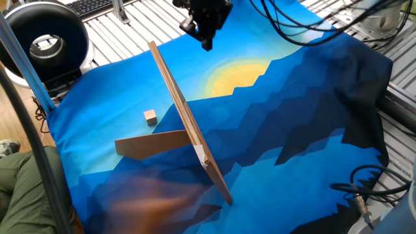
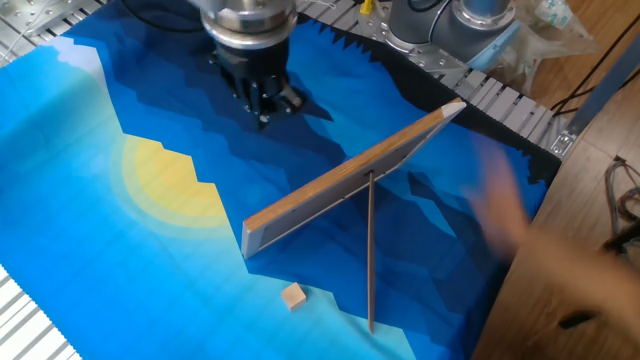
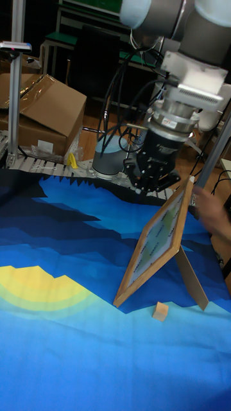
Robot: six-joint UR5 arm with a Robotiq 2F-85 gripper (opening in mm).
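A wood-edged picture frame stands tilted on the cloth, propped by a flat back leg. Its printed face shows in exterior view 3. Close to the leg, on the leg's side of the frame, lies a small pale wooden cube; it also shows beside the frame's lower edge as a cube in the third view. My black gripper hangs above the cloth on the frame's printed side, apart from frame and cube. Nothing shows held in it, but how far its fingers stand apart is unclear.
A person's blurred arm reaches over the cloth near the frame; the hand appears behind the frame. Loose cables hang from the arm. Wide stretches of the mountain-print cloth are bare.
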